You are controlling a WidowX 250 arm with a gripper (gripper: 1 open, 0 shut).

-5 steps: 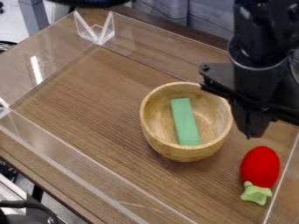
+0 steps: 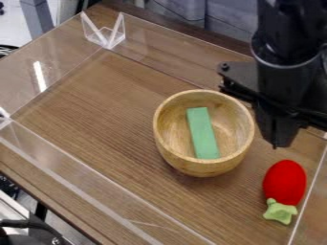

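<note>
A wooden bowl [image 2: 232, 129] holds a flat green block [image 2: 202, 134]. To the right of it, on the table, lie a red rounded object [image 2: 284, 183] and a small pale-green piece [image 2: 280, 211] touching its lower end. My dark gripper [image 2: 274, 126] hangs above and behind these, at the bowl's right; its fingertips are too dark and overlapped to tell how they stand.
The wooden table [image 2: 90, 129] is clear on the left and in front of the bowl. Clear plastic brackets stand at the back left [image 2: 105, 30] and at the left edge. A dark wall runs along the back.
My arm has shifted slightly, a little to the right and up compared with about a second ago. The bowl and the objects on the table have not moved.
</note>
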